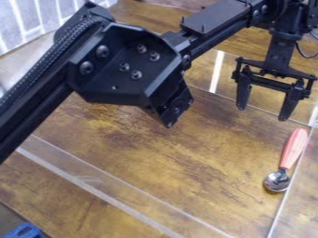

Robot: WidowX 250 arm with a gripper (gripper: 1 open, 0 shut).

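Note:
A spoon (289, 152) with a pink handle and a round metal head lies on the wooden table at the right, head toward the front. Beyond it, a little higher in the picture, my black gripper (265, 109) hangs at the upper right, open, with nothing between its two fingers.
The large black arm crosses the upper left. The wooden tabletop (149, 177) is clear in the middle and front, with pale tape lines on it. A blue object (22, 231) is partly visible at the bottom left corner.

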